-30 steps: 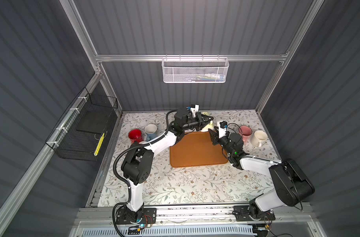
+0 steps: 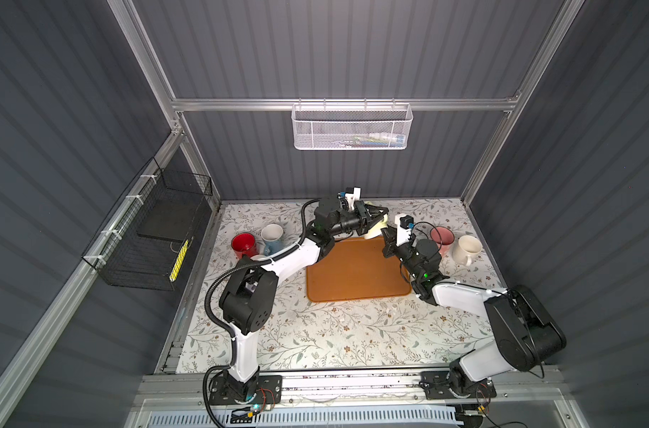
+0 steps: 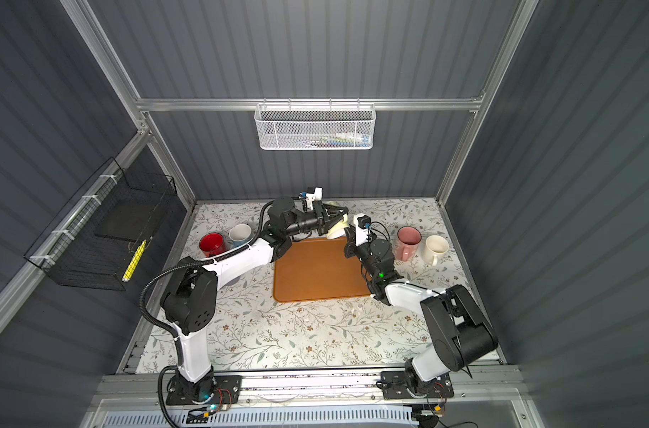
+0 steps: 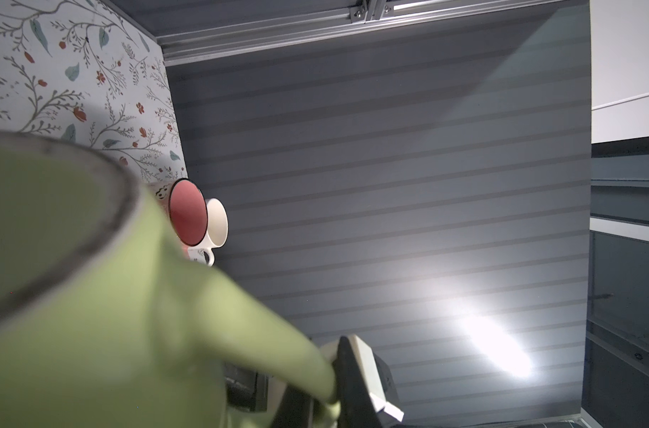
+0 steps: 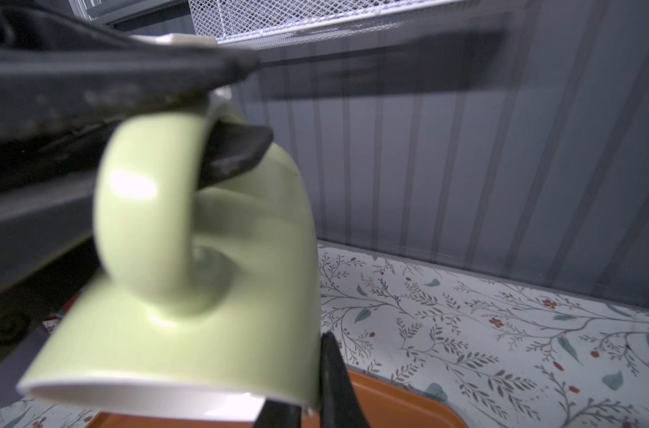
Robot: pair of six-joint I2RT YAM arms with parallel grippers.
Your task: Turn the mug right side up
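Observation:
A light green mug (image 2: 375, 229) is held upside down above the back of the orange tray (image 2: 358, 278). My left gripper (image 2: 382, 212) is shut on its handle; in the left wrist view the handle runs between dark fingers. The right wrist view shows the mug (image 5: 260, 306) close up, mouth facing down. There my right gripper stands at the rim's right corner, one finger (image 5: 338, 388) outside the wall and the other partly hidden under the rim. It appears shut on that thin edge. From above, the right gripper (image 2: 387, 239) meets the mug's lower right side.
A red mug (image 2: 244, 244) and a blue-grey mug (image 2: 272, 235) stand at left, partly behind the left arm. At right are a pink mug (image 2: 443, 237) and a cream mug (image 2: 468, 249). The table's front (image 2: 338, 335) is clear.
Both grippers have shifted slightly to the right over the last second, the mug with them. Its inverted pose looks much the same.

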